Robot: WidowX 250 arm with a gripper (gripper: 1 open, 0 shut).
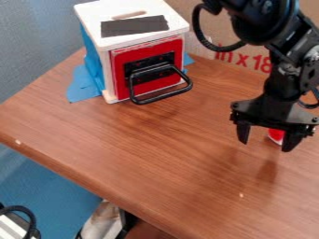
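Note:
The black robot gripper point(266, 137) hangs low over the right side of the wooden table, its two fingers apart and pointing down. A red object point(275, 133), partly hidden by the gripper, sits between or just behind the fingers; whether they touch it I cannot tell.
A white box with a red front point(147, 58) and a black wire handle stands at the back left on blue material point(84, 86). The wooden table point(137, 159) is clear in its middle and front. The left edge drops to a blue floor.

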